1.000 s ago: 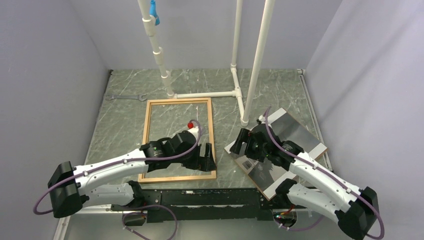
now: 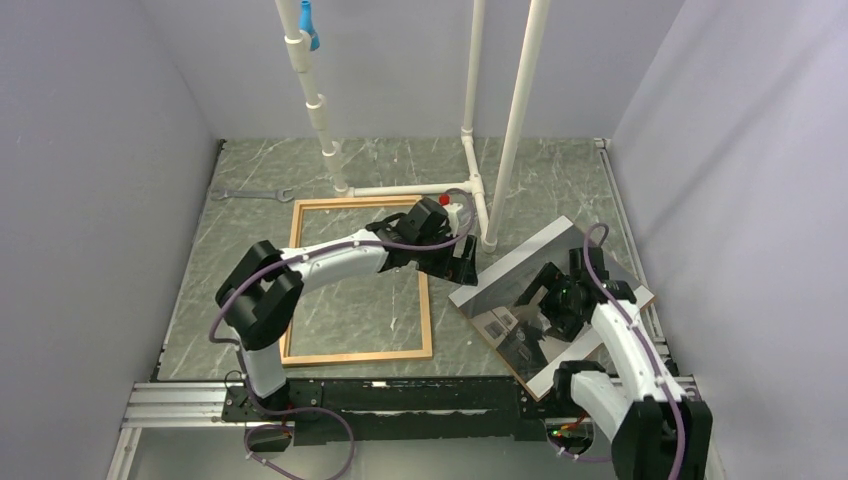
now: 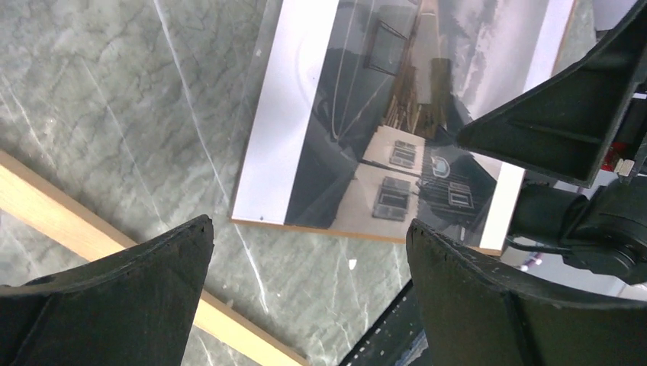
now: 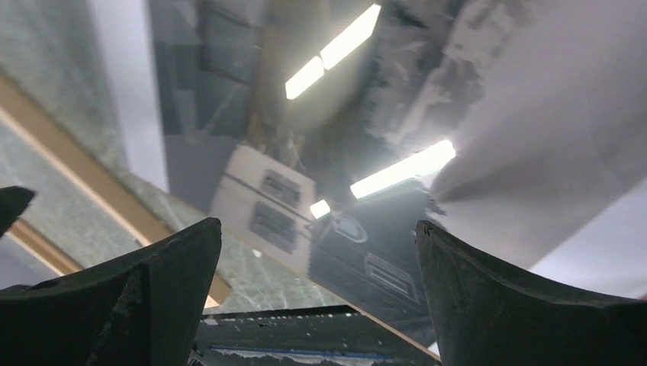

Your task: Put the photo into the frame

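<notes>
The photo (image 2: 490,320), a grey picture with white borders, lies flat at the right of the table, turned at an angle. To its left is the empty wooden frame (image 2: 428,320), with bare table inside it. My left gripper (image 2: 465,260) is open above the gap between the frame's right side and the photo's left corner; the left wrist view has the photo (image 3: 381,183) beyond its fingers (image 3: 164,282). Over the photo's middle hangs my right gripper (image 2: 535,285), open, and nothing is held between its fingers. The right arm hides part of the photo.
White pipes (image 2: 410,190) stand at the back, close behind the frame. A wrench (image 2: 250,194) rests at the back left. The black rail (image 2: 430,395) runs along the front edge. Free table lies left of the frame.
My left gripper has moved right and toward the back, out past the frame's right side. My right gripper has shifted right, further over the photo. Frame and photo lie unmoved.
</notes>
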